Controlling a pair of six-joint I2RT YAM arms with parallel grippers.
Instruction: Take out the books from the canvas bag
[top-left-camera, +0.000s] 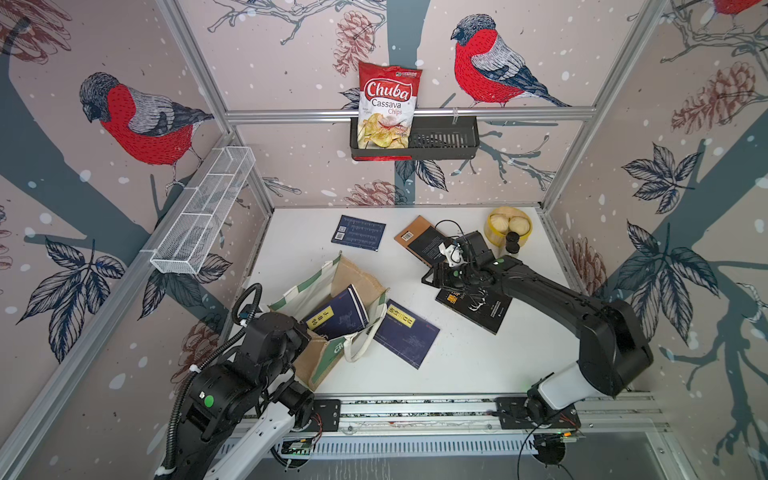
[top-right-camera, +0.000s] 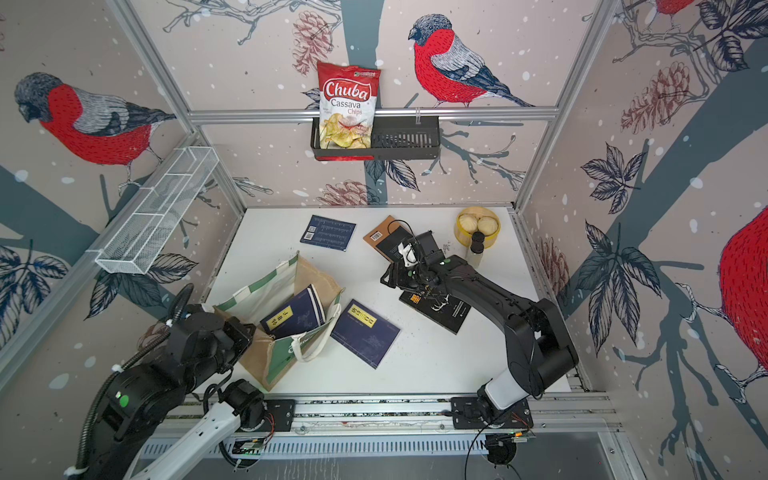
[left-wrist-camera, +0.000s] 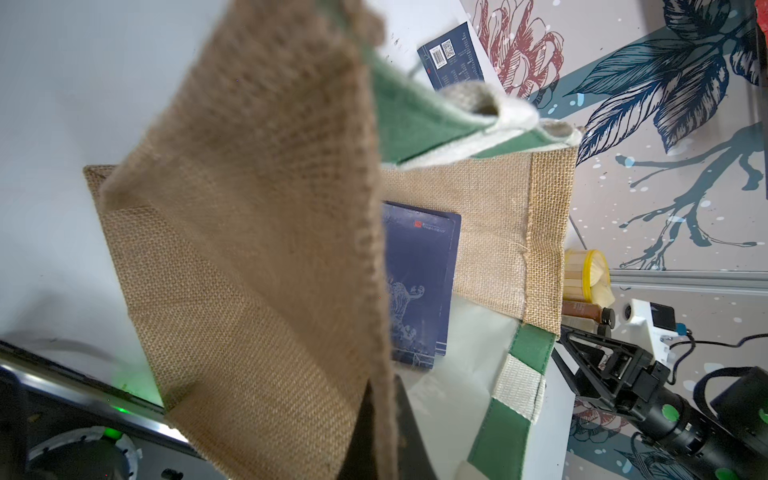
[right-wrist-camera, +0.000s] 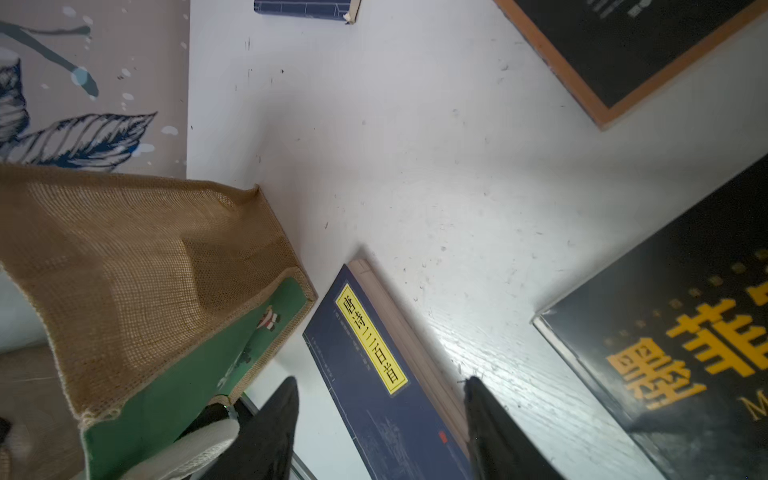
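The canvas bag (top-left-camera: 360, 284) lies open at left centre, navy books (top-left-camera: 336, 312) inside. My left gripper (top-right-camera: 240, 336) is at its near-left side; its fingers are shut, mostly hidden behind burlap in the left wrist view, so whether they pinch it is unclear. A navy book with yellow label (right-wrist-camera: 376, 392) lies flat just right of the bag. My right gripper is open above it, nothing between its fingers. A black book (top-left-camera: 472, 312), a brown-and-black book (top-right-camera: 382, 233) and a small blue book (top-right-camera: 328, 232) also lie on the table.
A yellow steamer (top-right-camera: 477, 226) with buns and a dark-capped bottle (top-right-camera: 475, 252) stand at the back right. A basket with chips (top-left-camera: 436, 140) and a white wire rack (top-left-camera: 200, 208) hang on the frame. The table's front right is clear.
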